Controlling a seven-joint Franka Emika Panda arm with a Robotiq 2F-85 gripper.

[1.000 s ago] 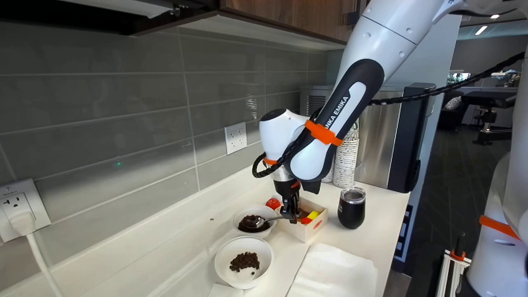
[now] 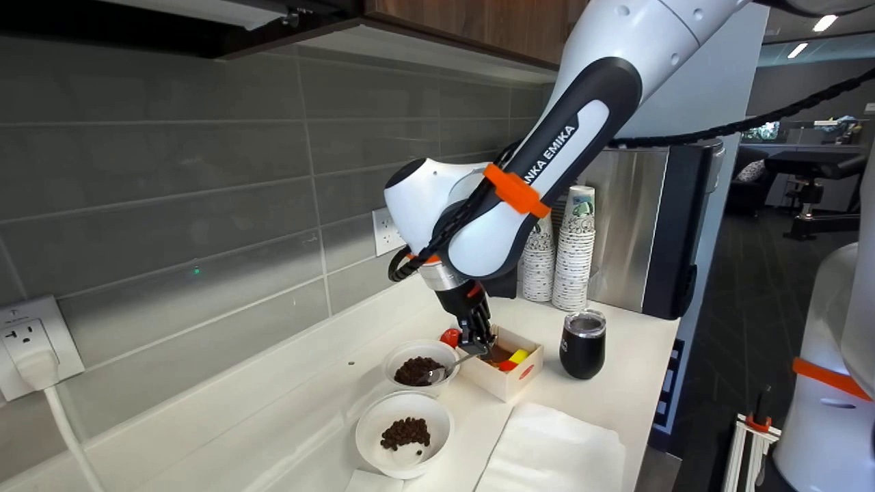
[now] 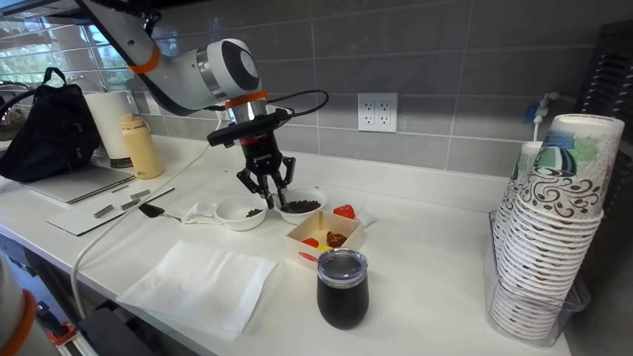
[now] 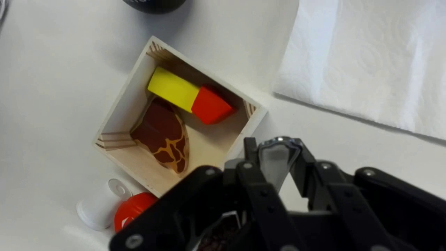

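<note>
In exterior view 1, my gripper (image 2: pixel 476 346) is shut on a metal spoon (image 2: pixel 433 376), whose handle (image 4: pixel 275 164) shows between the fingers in the wrist view. The spoon slopes down to the left, its head over the white bowl (image 2: pixel 447 351) by the wall. Dark brown pieces (image 2: pixel 415 370) fill much of that bowl. Whether the spoon carries any of them I cannot tell. A second white bowl (image 2: pixel 366 433), nearer the camera, has a smaller heap of dark pieces (image 2: pixel 406 433).
Right beside the gripper stands a wooden box (image 4: pixel 121 94) with toy food inside. Close to the box are a red toy (image 3: pixel 344 211), a black tumbler (image 3: pixel 342 293) and a paper towel (image 3: pixel 202 285). Stacked cups (image 3: pixel 555 237) stand farther off.
My wrist has shifted left and tilted in exterior view 1. The spoon is still held and slopes more, its head now nearer the bowl's right side.
</note>
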